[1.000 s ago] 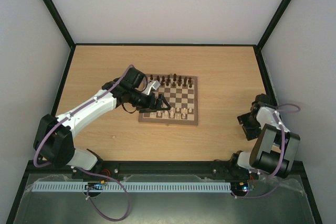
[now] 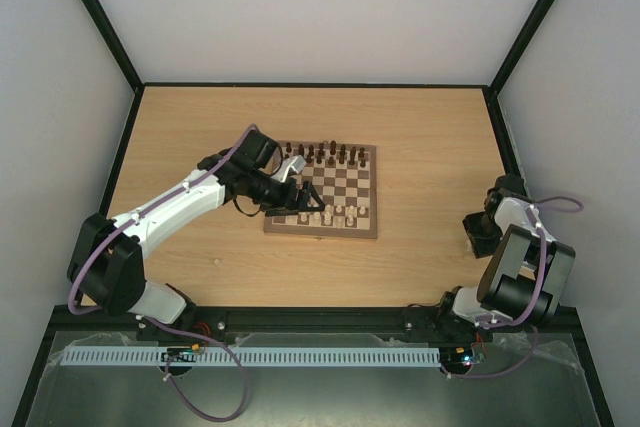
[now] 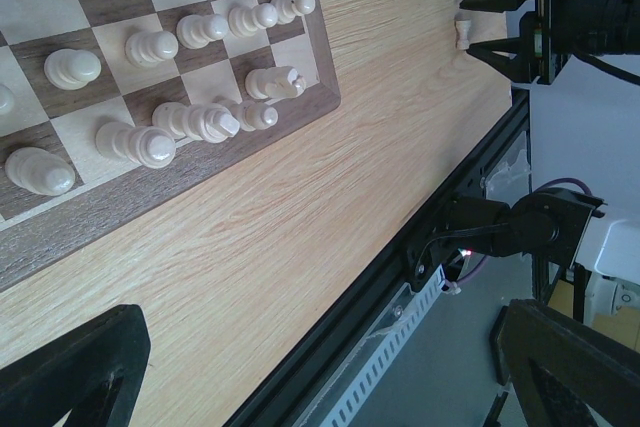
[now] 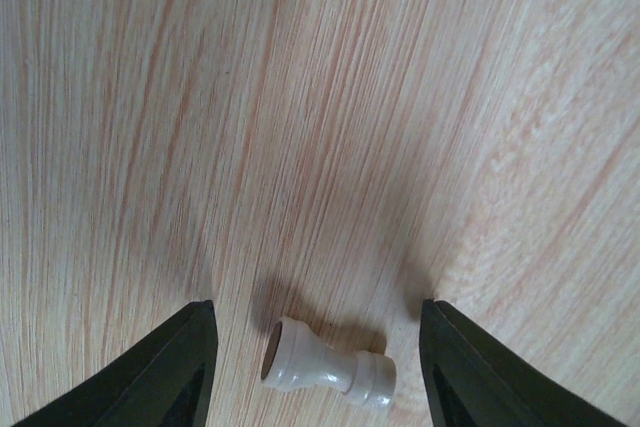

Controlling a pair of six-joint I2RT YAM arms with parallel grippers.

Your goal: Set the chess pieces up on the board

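The chessboard point(image 2: 351, 231) lies mid-table, dark pieces point(image 2: 333, 150) along its far side and white pieces point(image 3: 152, 47) in two rows along its near side. Over the board's left part my left gripper hangs open and empty, hiding some squares from above. A single white chess piece point(image 4: 325, 364) is lying on its side on bare wood at the table's right. Around it stands my right gripper, its fingers part open with a gap on either side of the piece; no finger touches it in the right wrist view.
The wooden table point(image 2: 420, 177) is clear between the board and the right arm. A dark frame rail point(image 2: 508, 147) and the white wall point(image 2: 580, 117) run close beside the right gripper. Another frame rail bounds the near edge.
Over the last second my right gripper has shifted a little to the right. The left gripper and the board's pieces look unmoved.
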